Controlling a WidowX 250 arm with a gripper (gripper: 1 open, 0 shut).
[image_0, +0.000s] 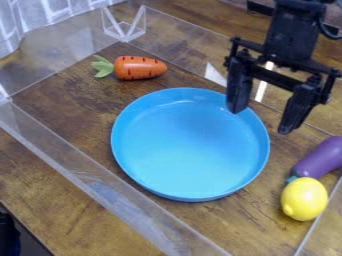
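Observation:
My black gripper (263, 96) is open at the upper right, its two fingers hanging over the right edge of a blue plate (181, 145), with nothing seen between them. Right of the plate lie a purple eggplant (318, 160) and, below that, a yellow lemon (303, 200). An orange carrot (140, 67) with green leaves lies on the wooden surface above the plate, at the upper left.
Clear plastic walls (80, 170) border the wooden work area (67, 115). Bare wood shows left of the plate and below it.

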